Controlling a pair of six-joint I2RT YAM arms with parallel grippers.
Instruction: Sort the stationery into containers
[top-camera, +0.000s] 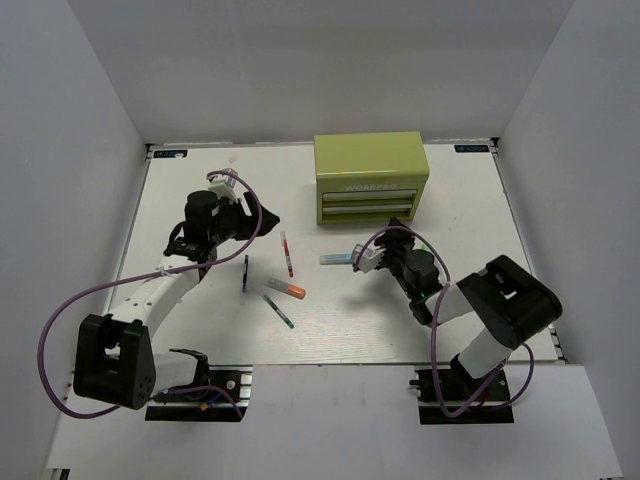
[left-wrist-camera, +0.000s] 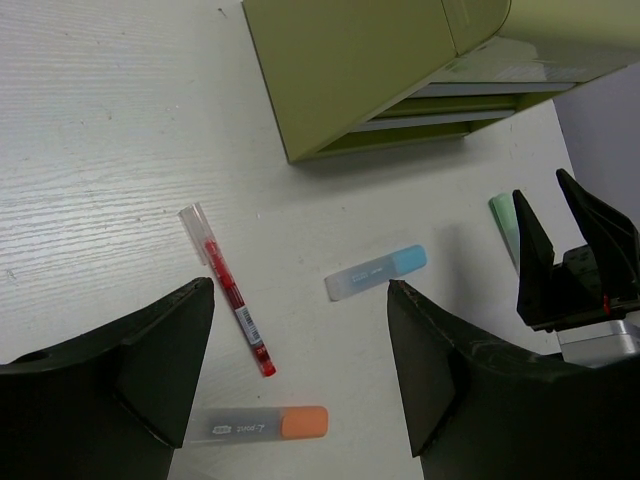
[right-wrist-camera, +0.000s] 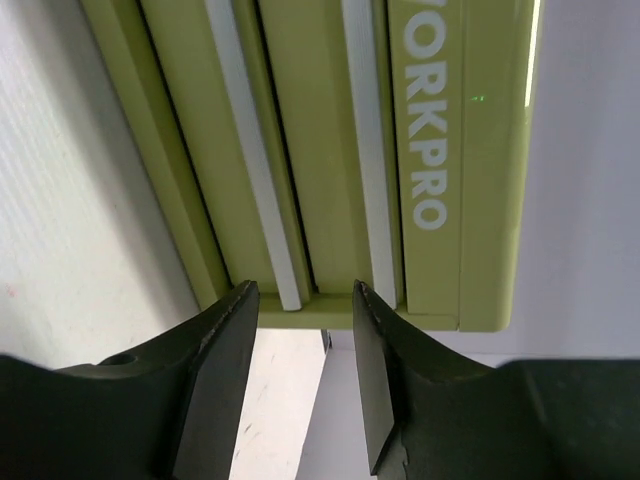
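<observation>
The olive WORKPRO drawer box (top-camera: 370, 170) stands at the back. In front of it lies a blue-capped marker (left-wrist-camera: 375, 272), its near end partly covered by my right arm in the top view. A red pen (top-camera: 287, 255), an orange-capped marker (top-camera: 286, 289), a dark pen (top-camera: 245, 273) and a dark green pen (top-camera: 279, 311) lie left of it. My left gripper is open above the table, nothing between its fingers. My right gripper is partly open and empty, close before the drawer fronts (right-wrist-camera: 265, 180).
A green piece (left-wrist-camera: 506, 222) shows beside the right gripper in the left wrist view; what it is cannot be told. The table (top-camera: 350, 335) is clear at the front middle and right of the box.
</observation>
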